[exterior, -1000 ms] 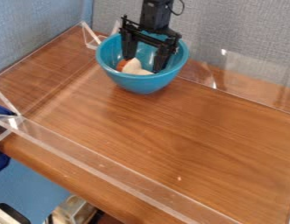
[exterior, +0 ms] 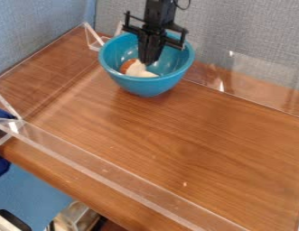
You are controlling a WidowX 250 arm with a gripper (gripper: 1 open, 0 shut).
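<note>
A teal bowl (exterior: 144, 83) sits near the back of the wooden table (exterior: 176, 162). Inside it lies a pale, tan-and-orange item (exterior: 141, 69), partly hidden. My black gripper (exterior: 148, 56) points down into the bowl from above, over that item. Its fingertips are small and dark against the bowl, and there is nothing held between them.
Grey textured walls stand behind and to the left, with clear plastic strips along the table's edges. The front and right of the table are bare. A blue object (exterior: 4, 117) sits at the far left edge.
Over the last second the gripper's fingers have drawn closer together over the bowl, and it has shifted slightly. The fingers missed the tan-and-orange item and closed on nothing, and it still lies in the bowl. The bowl stays in place.
</note>
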